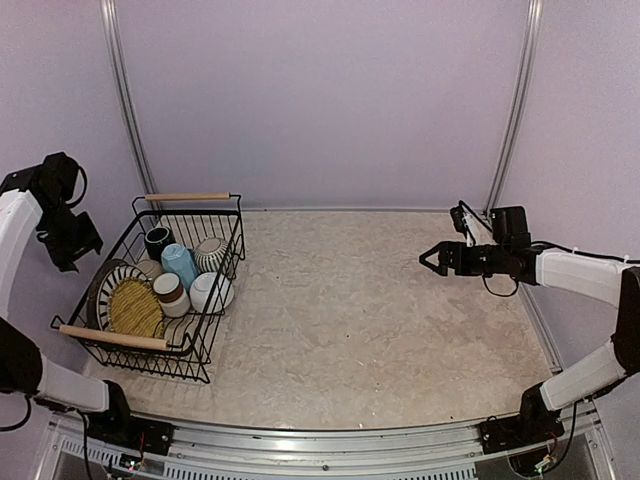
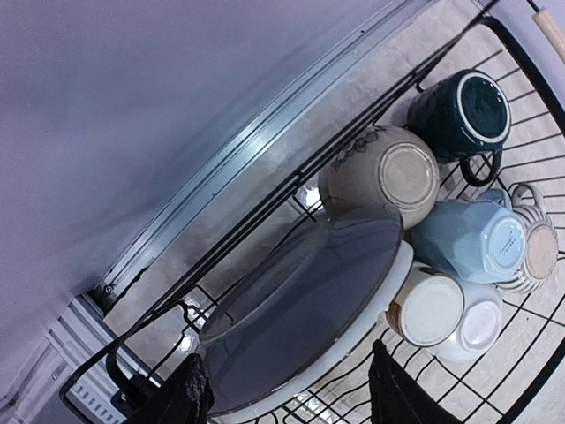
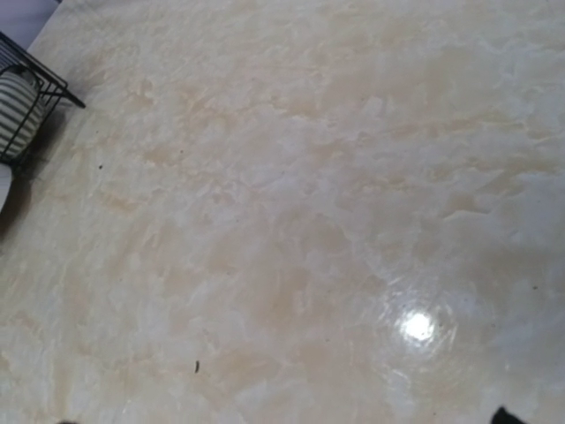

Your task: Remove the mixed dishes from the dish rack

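At the left stands the black wire dish rack (image 1: 207,367). It holds a yellow woven plate (image 1: 135,306) leaning with other plates, a blue cup (image 1: 180,265), a brown-and-white cup (image 1: 172,293), a striped mug (image 1: 211,254), a white bowl-like piece (image 1: 212,292) and a dark mug (image 1: 158,242). My left gripper (image 1: 84,248) hangs at the rack's far-left side, its fingers apart. In the left wrist view, a dark plate (image 2: 291,327) shows beyond the gap between the fingers, not gripped. Over the table's right side, my right gripper (image 1: 436,262) is open and empty.
Wooden handles (image 1: 113,338) top the rack's front and back ends. The left wall (image 2: 150,124) is close to the left gripper. The marbled table (image 1: 330,310) is bare from the rack across to the right arm.
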